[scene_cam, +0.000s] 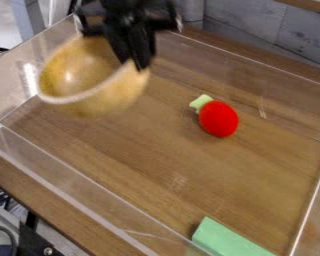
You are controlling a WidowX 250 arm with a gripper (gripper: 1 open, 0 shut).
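Observation:
A yellow wooden bowl [89, 80] is raised in the upper left of the camera view, tilted and blurred. The dark gripper [129, 45] is at its right rim, also blurred, so whether its fingers are closed on the rim is unclear. The arm reaches in from the top edge.
A red round object [218, 119] with a pale green piece [200, 103] behind it sits right of centre on the wooden table [149, 170]. A green block [230, 242] lies at the bottom right edge. The middle and lower table is otherwise clear.

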